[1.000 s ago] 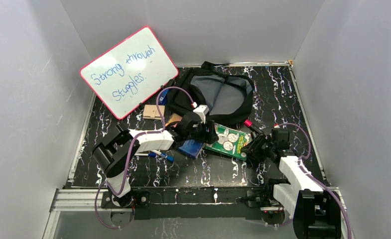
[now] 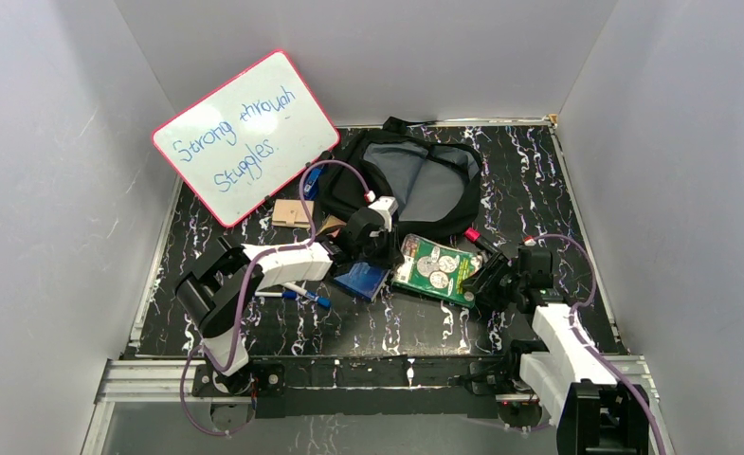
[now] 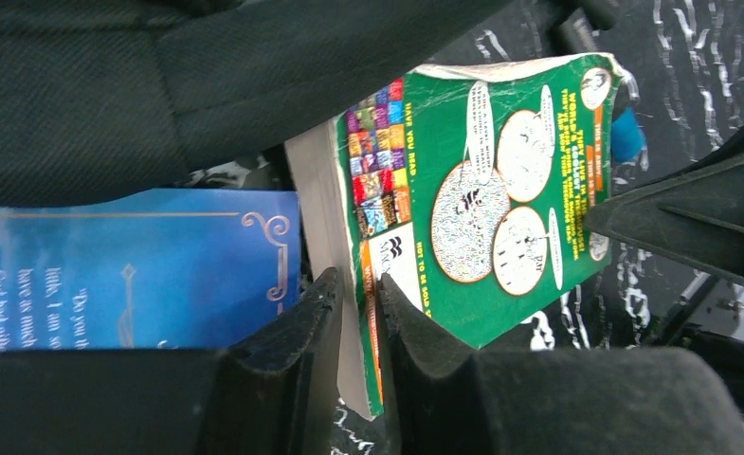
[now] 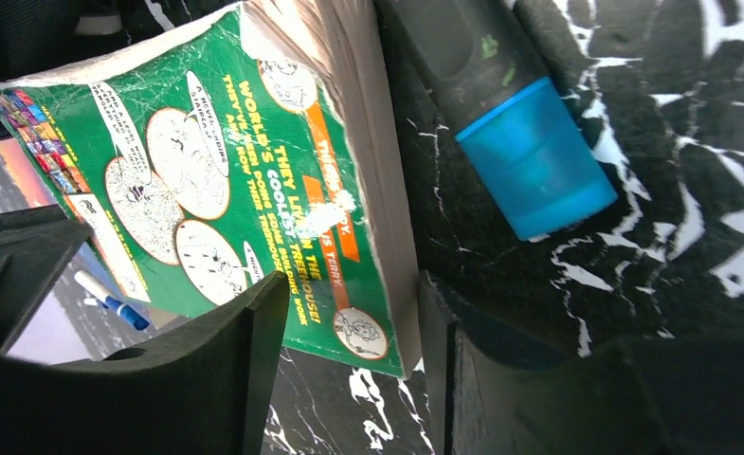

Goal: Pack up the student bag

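Note:
A thick green book (image 2: 434, 266) lies in front of the bag's opening, between my grippers. My left gripper is at its short page edge, one finger on each side of that edge, with only a narrow gap. At the book's opposite corner, my right gripper has its fingers apart, one over the cover, the other beside the page edges. The black and grey student bag (image 2: 426, 185) lies open behind. Partly under my left arm, a blue book (image 2: 361, 280) rests on the table.
A whiteboard (image 2: 249, 137) leans at the back left. Near it are a tan box (image 2: 292, 213) and markers (image 2: 313, 298). A dark marker with a blue end (image 4: 538, 161) lies close to my right gripper. The front and right table areas are clear.
The green book has shifted slightly right and shows more of its left page-edge side. My left gripper has drawn a little left off its cover; the right one has moved slightly right.

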